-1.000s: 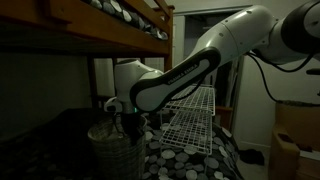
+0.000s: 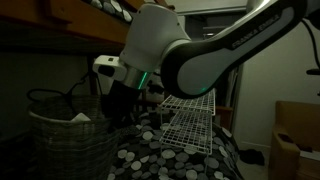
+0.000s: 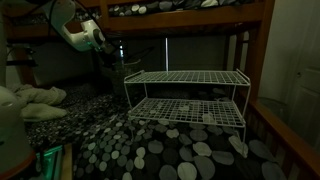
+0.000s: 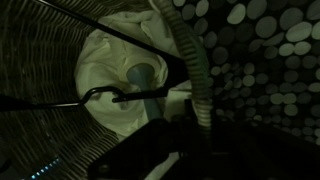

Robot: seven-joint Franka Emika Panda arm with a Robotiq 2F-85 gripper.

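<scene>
In exterior view 1 a woven basket (image 2: 75, 145) hangs at the left, below the arm, with something pale (image 2: 80, 118) at its mouth. My gripper (image 2: 120, 103) is at the basket's right rim, its fingers dark and hard to make out. The wrist view looks down into the basket. Its woven rim (image 4: 196, 65) runs down into my gripper, which is shut on it. Inside lie a white cloth or bag (image 4: 105, 60) and a dark hanger with a hook (image 4: 95, 92). The basket's bottom is mostly hidden.
A white two-tier wire rack (image 3: 190, 77) stands on the dotted bedding (image 3: 170, 150). Above it runs the wooden upper bunk (image 2: 60, 28). A brown piece of furniture (image 2: 297, 135) is at the right. The room is dim.
The basket has moved left and nearer to exterior view 1's camera along with my gripper. The arm now looms larger there, and the rack stays in place.
</scene>
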